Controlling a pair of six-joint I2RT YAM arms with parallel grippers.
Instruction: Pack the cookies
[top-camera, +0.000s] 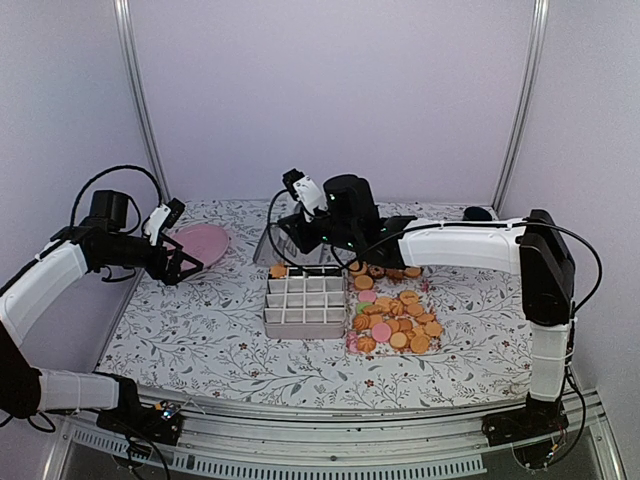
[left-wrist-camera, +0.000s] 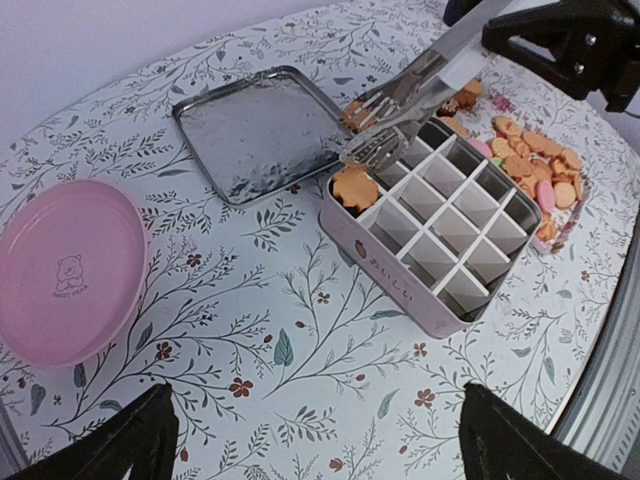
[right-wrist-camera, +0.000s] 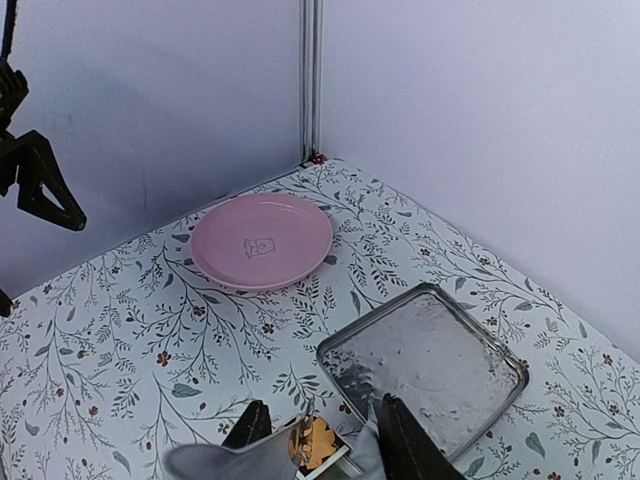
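Note:
A divided box (top-camera: 305, 320) stands mid-table, with an orange cookie (left-wrist-camera: 354, 188) in its back-left corner compartment and the other visible compartments empty. My right gripper (top-camera: 292, 240) is over that corner, part open; in the left wrist view another orange piece shows at the tips of the metal tongs its fingers hold. A pile of orange, pink and green cookies (top-camera: 395, 325) lies right of the box. My left gripper (top-camera: 175, 265) stands open over the left side, with nothing between its fingers.
A pink plate (left-wrist-camera: 70, 270) lies at the back left. A metal tray (right-wrist-camera: 420, 360) sits behind the box. A dark cup (top-camera: 478, 212) is at the back right. The table's front left is clear.

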